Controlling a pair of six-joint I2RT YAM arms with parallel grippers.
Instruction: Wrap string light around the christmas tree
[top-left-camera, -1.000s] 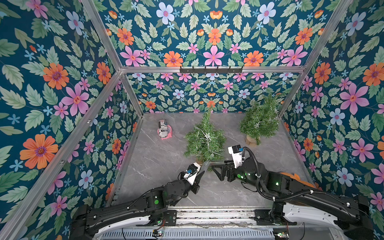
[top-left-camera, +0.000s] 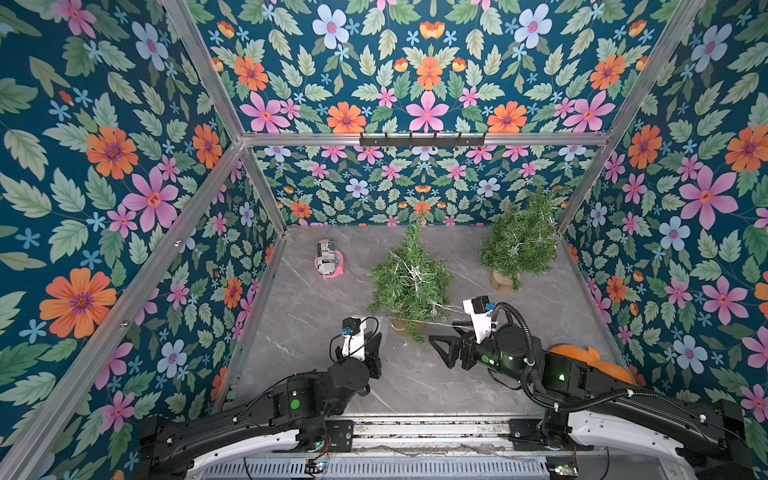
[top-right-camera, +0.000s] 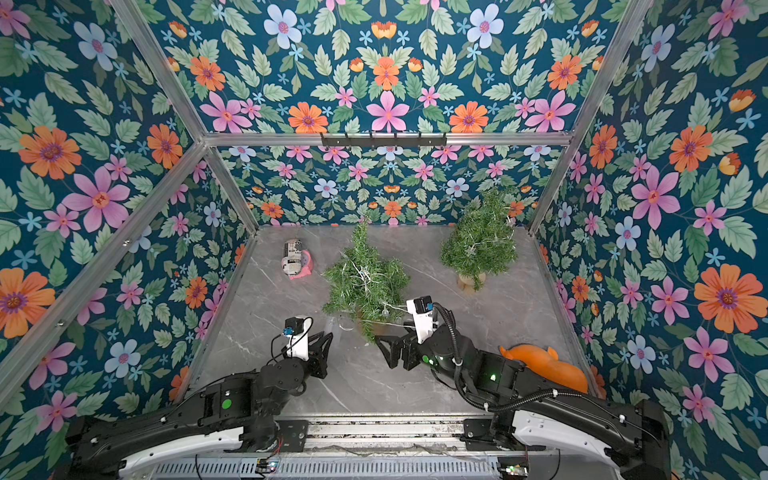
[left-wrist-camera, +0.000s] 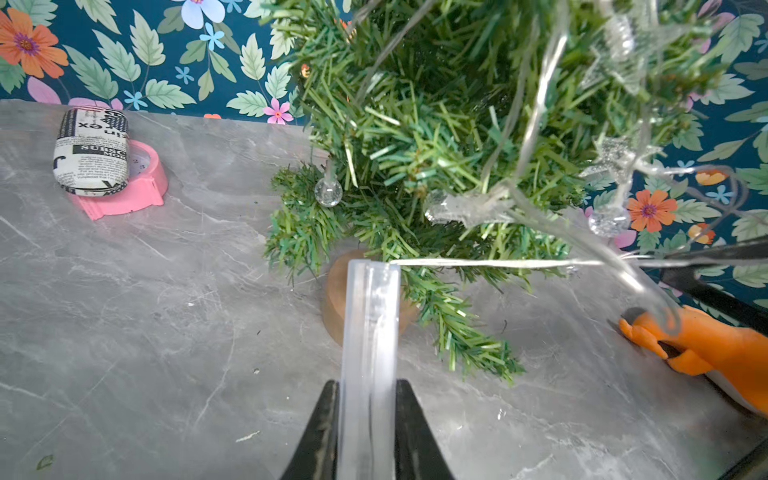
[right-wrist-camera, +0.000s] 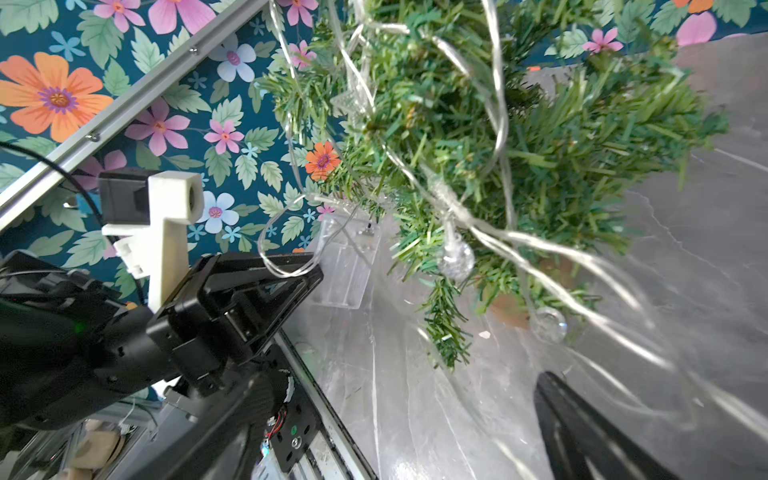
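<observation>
The middle Christmas tree (top-left-camera: 409, 280) carries clear string lights (right-wrist-camera: 500, 120) with bulbs, some strands hanging loose. My left gripper, left of and in front of this tree, is shut on a clear plastic case (left-wrist-camera: 369, 336); a thin strand runs rightward from its top, and the tree's wooden base shows behind it. My right gripper stands open at the tree's front right, blurred loose strands passing over and near its fingers.
A second tree (top-left-camera: 520, 240) stands at the back right, a pink tape holder (left-wrist-camera: 120, 192) with a printed roll at the back left. An orange object (top-left-camera: 584, 360) lies beside the right arm. The front-left floor is clear.
My left gripper has moved back to the left, away from the tree's front, and turned. My right gripper has shifted slightly right over the last second.
</observation>
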